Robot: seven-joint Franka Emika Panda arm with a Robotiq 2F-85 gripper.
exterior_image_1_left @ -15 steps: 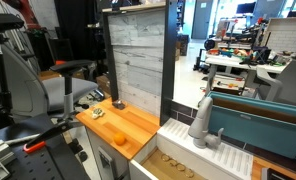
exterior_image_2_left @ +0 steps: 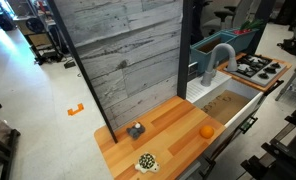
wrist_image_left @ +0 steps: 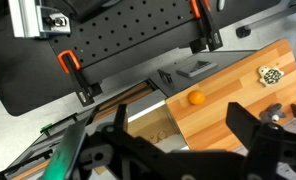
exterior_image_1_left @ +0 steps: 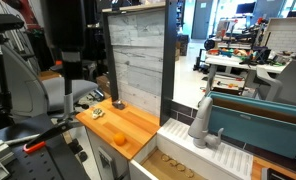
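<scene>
My gripper stands open in the wrist view, its dark fingers (wrist_image_left: 266,140) wide apart at the lower edge with nothing held. In that view the wooden counter lies beyond them, and a small orange ball-like fruit (wrist_image_left: 196,97) shows on it. Exterior view 2 has the same orange fruit (exterior_image_2_left: 207,131) near the counter's front edge, beside the sink basin. A dark arm part fills the upper left of exterior view 1, away from the orange fruit (exterior_image_1_left: 119,139); the fingertips are hard to make out there.
On the counter (exterior_image_2_left: 173,133) sit a whitish patterned piece (exterior_image_2_left: 146,162) and a small grey object (exterior_image_2_left: 137,130). A grey faucet (exterior_image_2_left: 225,55) rises behind the sink basin (exterior_image_2_left: 223,104), with a stovetop (exterior_image_2_left: 256,68) farther right. A tall panel (exterior_image_1_left: 138,60) stands behind the counter.
A large dark part of the arm has come into the upper left of exterior view 1, where it was absent before. The counter objects have not moved.
</scene>
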